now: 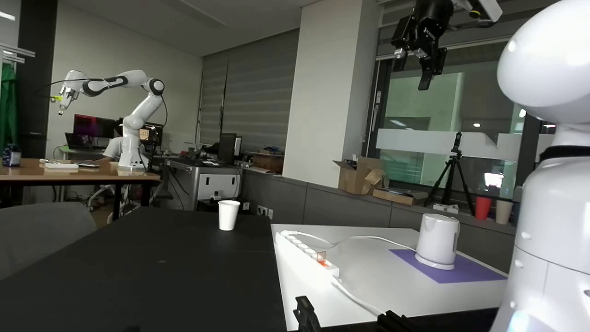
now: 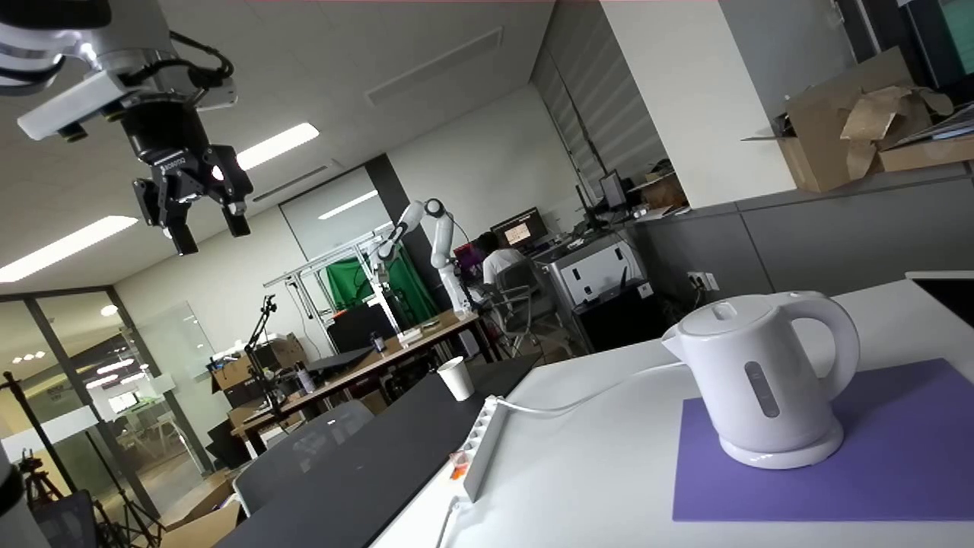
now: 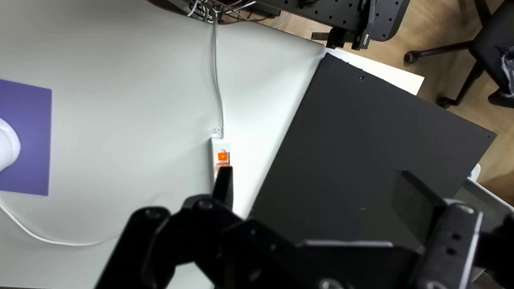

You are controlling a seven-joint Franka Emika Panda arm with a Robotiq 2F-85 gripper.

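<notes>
High above the table, my gripper [image 1: 410, 72] stands open with nothing between its fingers; in the second exterior view the same gripper [image 2: 211, 239] is well up and left of everything on the table. A white electric kettle [image 2: 762, 379] sits upright on its base on a purple mat [image 1: 474, 273]. On the far part of the black surface [image 1: 166, 265] stands a white paper cup [image 1: 227, 215], upright. The white power strip [image 2: 484, 443] has an orange switch [image 3: 223, 157] at one end. In the wrist view, only part of the kettle's base [image 3: 7, 143] shows at the left edge.
White cords [image 1: 359, 237] run across the white table [image 1: 381, 276] from the strip, one toward the kettle. A grey chair [image 1: 44, 235] is beside the black surface, whose middle is clear. Cardboard boxes [image 1: 356, 176] rest on the window ledge.
</notes>
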